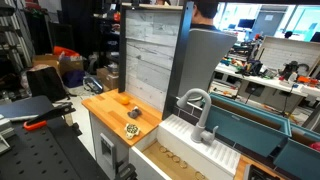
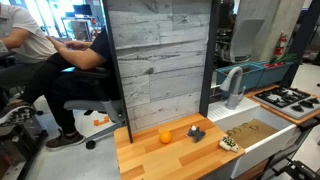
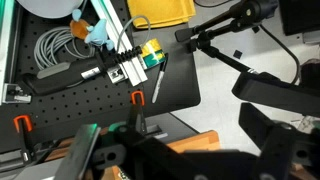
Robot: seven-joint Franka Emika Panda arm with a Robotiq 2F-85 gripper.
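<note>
Dark fingers (image 3: 268, 145) stand wide apart along the bottom of the wrist view, so my gripper looks open. I see nothing held between them. Below it are a black work table with tools and a strip of wood. On the wooden counter (image 2: 185, 160) of a toy kitchen sit an orange ball-like fruit (image 2: 165, 137), a small dark grey item (image 2: 198, 133) and a pale, patterned object (image 2: 229, 144) near the front edge. Neither exterior view shows my gripper clearly.
A white sink basin is set beside the counter, with a grey faucet (image 1: 200, 112) behind it. A tall panel (image 2: 165, 70) backs the counter. The wrist view holds coiled cable (image 3: 58, 46), a folded yellow cloth (image 3: 160, 10) and a black arm-like mount (image 3: 235, 60).
</note>
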